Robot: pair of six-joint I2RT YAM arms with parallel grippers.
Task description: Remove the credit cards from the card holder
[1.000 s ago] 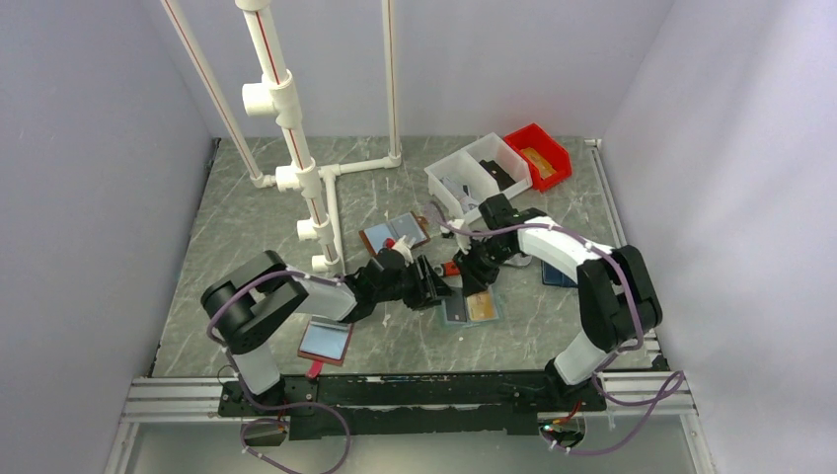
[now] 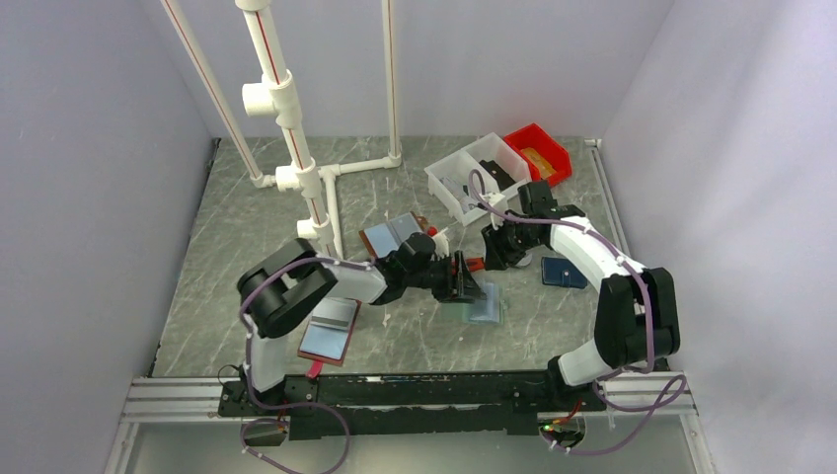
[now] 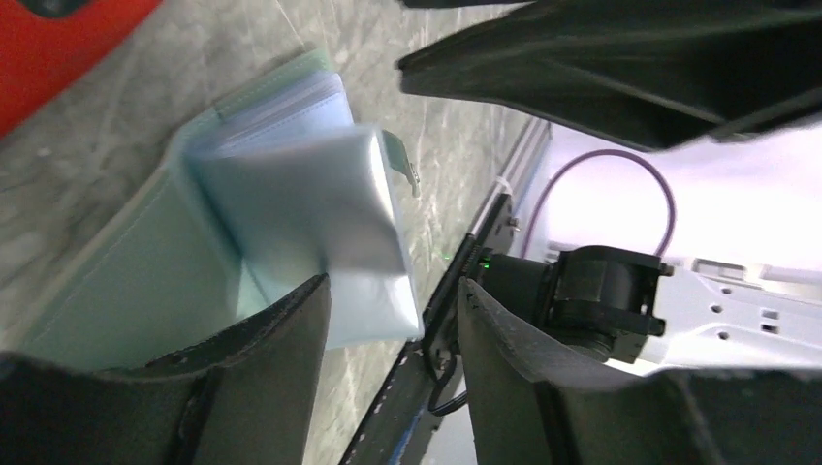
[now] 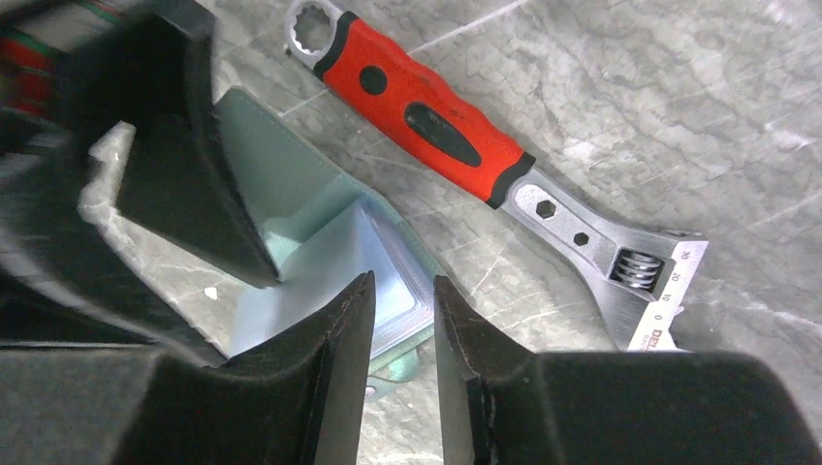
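Note:
An open pale green card holder (image 2: 454, 311) lies on the grey table, a clear, bluish sleeve (image 3: 291, 213) in it; in the top view my left gripper (image 2: 459, 286) is over it. In the left wrist view the left gripper's fingers (image 3: 242, 387) are apart beside the sleeve, which looks raised and blurred; whether they touch it is unclear. My right gripper (image 2: 495, 257) stands just right of and behind the holder, its fingers (image 4: 325, 387) slightly apart with nothing seen between them.
An adjustable wrench (image 4: 417, 121) with red handle lies behind the holder. A white bin (image 2: 454, 168) and red bin (image 2: 553, 148) stand at the back. A dark blue wallet (image 2: 563, 273) lies right; other holders (image 2: 326, 338) and white pipe stands occupy the left.
My right gripper moved right and back from the holder. My left gripper moved right over it; the tan card visible earlier in the top view no longer shows.

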